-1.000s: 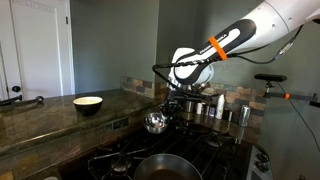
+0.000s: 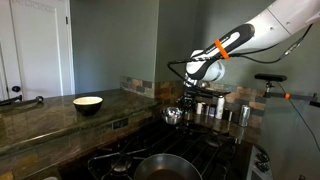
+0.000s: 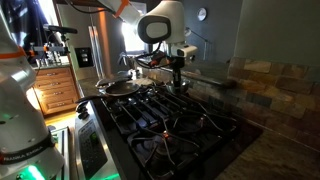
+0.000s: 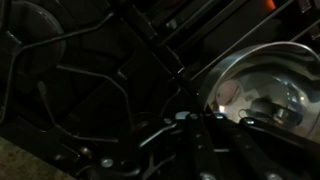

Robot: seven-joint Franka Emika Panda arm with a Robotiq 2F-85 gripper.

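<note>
A shiny metal bowl [image 2: 172, 116] hangs above the stove's far end, held by my gripper [image 2: 185, 102], which is shut on its rim. In the wrist view the bowl [image 4: 240, 90] fills the right side, its hollow facing the camera and its near edge at the dark gripper. The fingertips are too dark there to make out clearly. In the second exterior view the gripper [image 3: 176, 78] is small and dark above the burners, and the bowl is hard to tell apart from the arm.
Below spreads a black gas stove [image 3: 165, 130] with grates. A large dark pan [image 2: 167, 167] sits on its near part in the first exterior view. A dark bowl with a pale inside [image 2: 88, 104] stands on the left counter [image 2: 40, 122]. Several canisters and bottles [image 2: 244, 116] line the back right.
My arm has carried the metal bowl rightward and slightly upward in the first exterior view. The pan and the bowl on the counter have stayed put.
</note>
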